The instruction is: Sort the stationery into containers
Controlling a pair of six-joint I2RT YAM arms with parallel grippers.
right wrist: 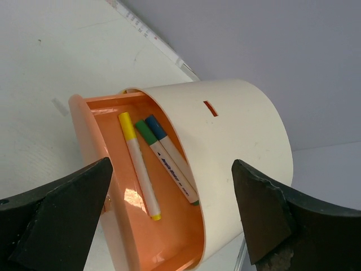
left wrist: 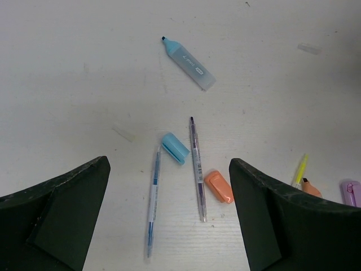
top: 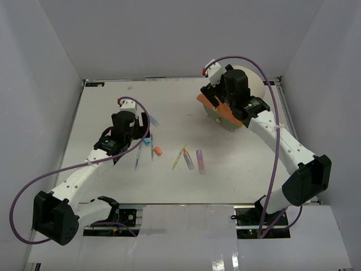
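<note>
Wide open and empty, my right gripper (top: 213, 95) hovers over the orange drawer (right wrist: 161, 245) of a white rounded container (right wrist: 237, 130). Inside the drawer lie a yellow-capped marker (right wrist: 140, 164), a green-capped marker (right wrist: 166, 161) and a blue-capped marker (right wrist: 172, 149). My left gripper (top: 143, 125), also open and empty, is above the left of the table. Below it in the left wrist view are a light-blue highlighter (left wrist: 190, 65), its blue cap-like piece (left wrist: 175, 148), a dark-tipped pen (left wrist: 197, 169), a blue pen (left wrist: 153, 203) and an orange piece (left wrist: 219, 187).
A yellow pen (top: 179, 157), an orange-tipped grey highlighter (top: 188, 160) and a purple one (top: 201, 162) lie at the table's middle front. Clear surface lies between them and the container. Walls rise behind and at both sides.
</note>
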